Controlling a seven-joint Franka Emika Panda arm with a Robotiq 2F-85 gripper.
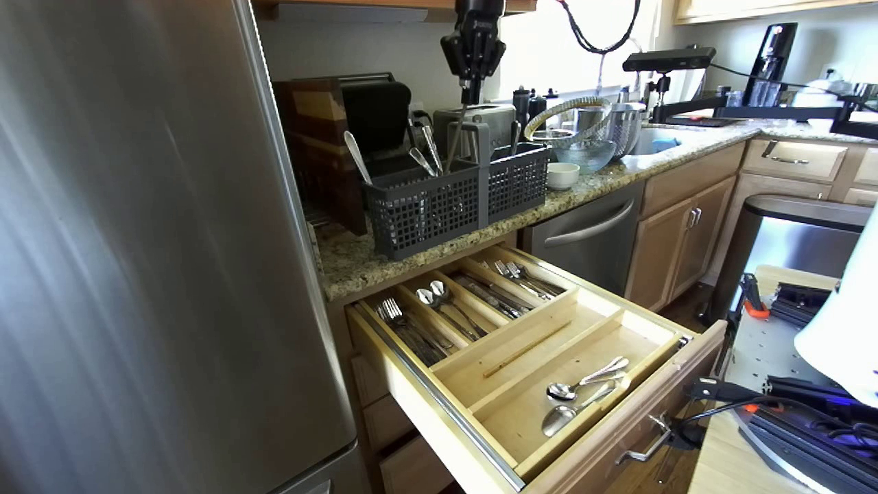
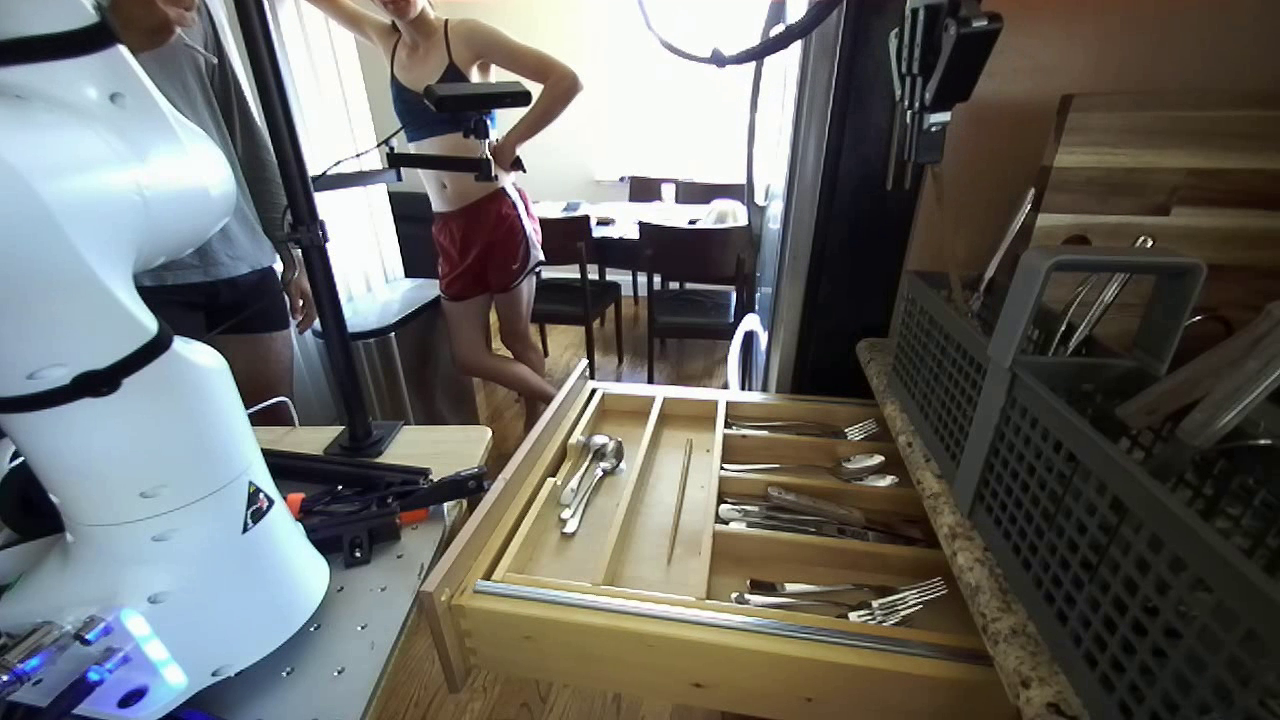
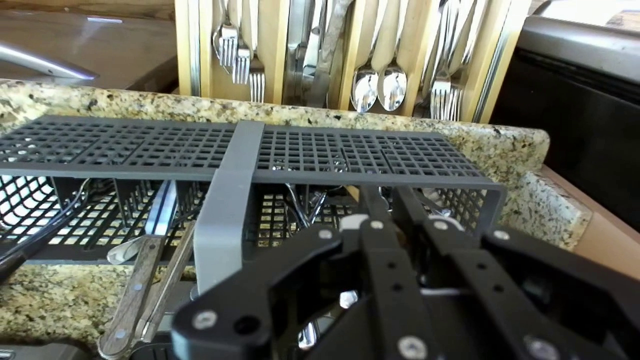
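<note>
Above the grey cutlery basket (image 1: pixel 428 207), my gripper (image 1: pixel 470 95) points down, shut on a thin tan stick that looks like a chopstick (image 1: pixel 457 140). The stick slants downward, its lower end still within the basket. Part of it shows tan between basket wall and fingers in the wrist view. Knives with wooden handles (image 3: pixel 137 294), forks and spoons stand in the basket. The open drawer (image 1: pixel 387 362) has forks (image 1: pixel 393 317), spoons (image 1: pixel 448 304) and knives (image 2: pixel 804 510) in separate compartments. A similar chopstick (image 1: pixel 527 348) lies in its long middle compartment.
Loose spoons (image 1: pixel 576 399) lie in the drawer's front compartment. Behind the basket is a toaster (image 1: pixel 485 123); to its right stand a white bowl (image 1: pixel 563 176) and a glass bowl (image 1: pixel 588 154). The fridge (image 1: pixel 156 247) borders the left side. Two people stand beyond the drawer.
</note>
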